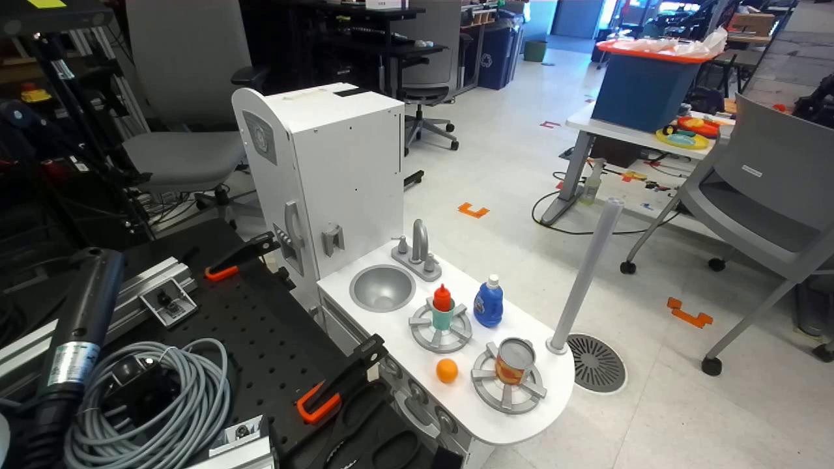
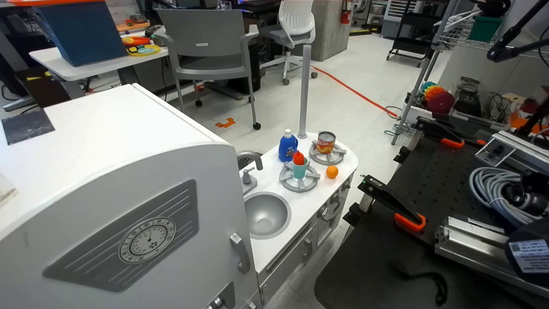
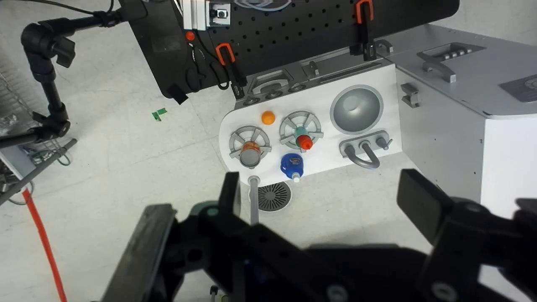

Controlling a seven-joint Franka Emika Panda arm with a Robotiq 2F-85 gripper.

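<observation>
In the wrist view my gripper is open, its two dark fingers wide apart with nothing between them. It hangs high above the toy kitchen's white counter (image 3: pixel 322 146), touching nothing there. On one burner a red-capped bottle (image 1: pixel 442 296) stands in a teal cup (image 1: pixel 442 319). A can with an orange label (image 1: pixel 513 362) sits on the other burner. Between the burners, near the front edge, lies an orange ball (image 1: pixel 447 370). A blue detergent bottle (image 1: pixel 488 303) stands upright at the back. The round grey sink (image 1: pixel 382 288) looks empty. Neither exterior view shows the gripper.
A tall white toy fridge (image 1: pixel 356 172) borders the sink end. From the counter's far corner rises a grey post (image 1: pixel 586 270). Along the front runs a black perforated table (image 1: pixel 258 344) with orange-handled clamps, one clamp (image 1: pixel 340 383) close to the counter, and coiled cable (image 1: pixel 156 398).
</observation>
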